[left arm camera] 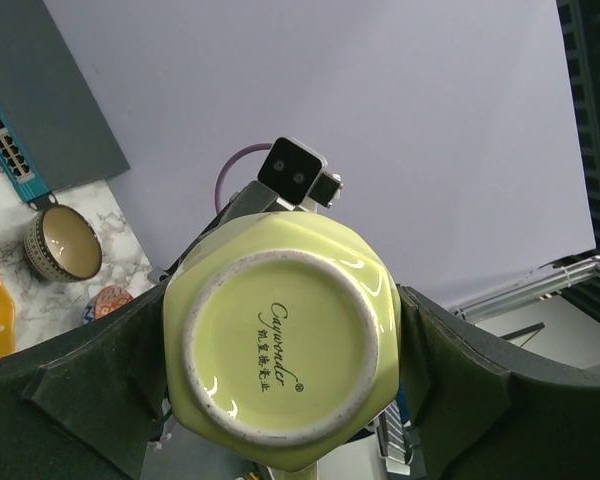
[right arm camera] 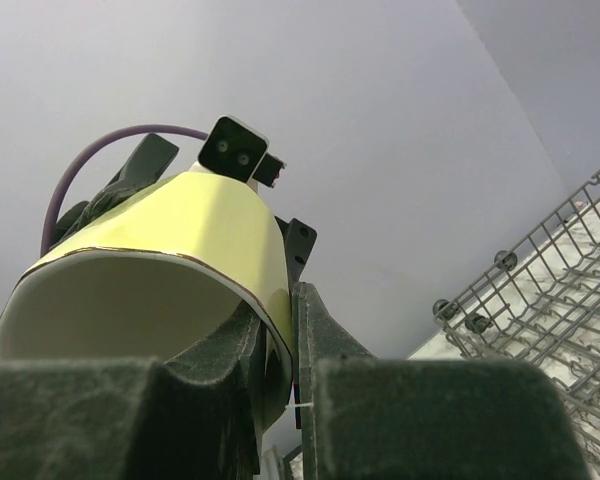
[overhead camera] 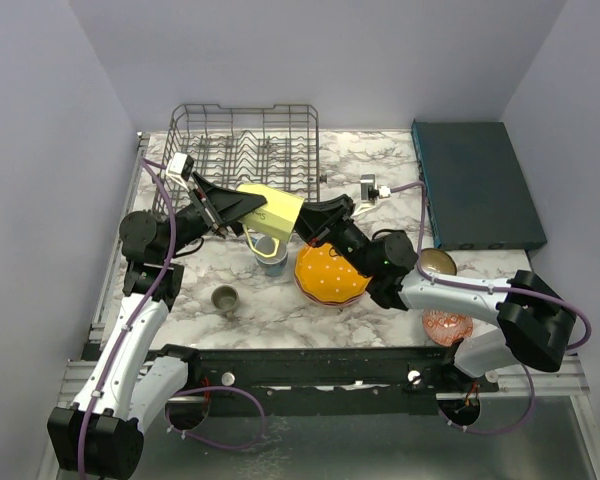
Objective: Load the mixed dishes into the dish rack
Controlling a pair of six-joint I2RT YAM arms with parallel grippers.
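A pale yellow mug (overhead camera: 272,208) is held sideways in the air between both grippers, in front of the dish rack (overhead camera: 242,150). My left gripper (overhead camera: 238,208) has its fingers open around the mug's base, which fills the left wrist view (left arm camera: 280,345). My right gripper (overhead camera: 308,215) is shut on the mug's rim; in the right wrist view the rim (right arm camera: 210,268) sits between its fingers. Below are orange plates (overhead camera: 330,275), a blue cup (overhead camera: 272,262) and a small grey cup (overhead camera: 225,298).
A bowl (overhead camera: 439,259) and a patterned red dish (overhead camera: 447,327) lie at the right, near a dark network switch (overhead camera: 475,180) at the back right. Walls enclose the back and sides. Bare marble shows at front left.
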